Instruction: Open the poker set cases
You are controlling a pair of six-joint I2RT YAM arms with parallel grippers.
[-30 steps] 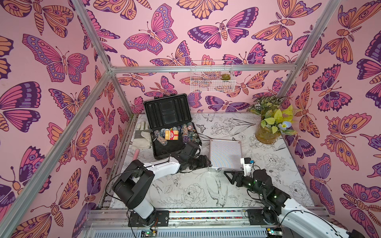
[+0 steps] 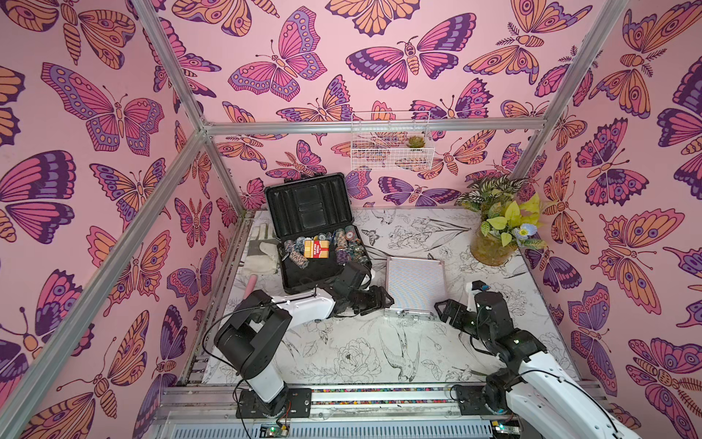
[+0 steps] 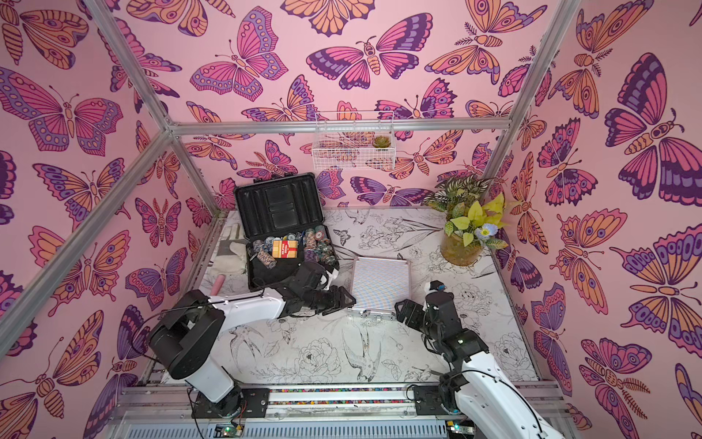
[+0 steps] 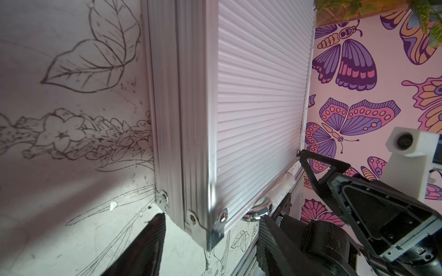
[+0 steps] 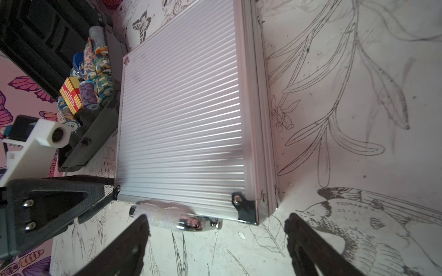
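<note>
A silver ribbed case (image 2: pixel 415 284) lies closed in the middle of the table, its handle (image 5: pixel 172 218) on the front side. A black case (image 2: pixel 310 208) stands with its lid up at the back left, poker chips (image 2: pixel 349 245) and a red-and-yellow card box (image 2: pixel 316 248) inside. At the silver case's front left corner is my left gripper, its fingers apart on either side of that corner, nothing gripped. My right gripper is by the front right corner, fingers spread and empty.
A leafy potted plant (image 2: pixel 497 241) stands at the back right. A pale cloth or glove (image 2: pixel 261 252) and a pink rod (image 2: pixel 251 284) lie at the left edge. A wire basket (image 2: pixel 392 155) hangs on the back wall. The front of the table is clear.
My right gripper has moved from in front of the silver case rightward and back to its front right corner. The left gripper has shifted slightly right toward the case.
</note>
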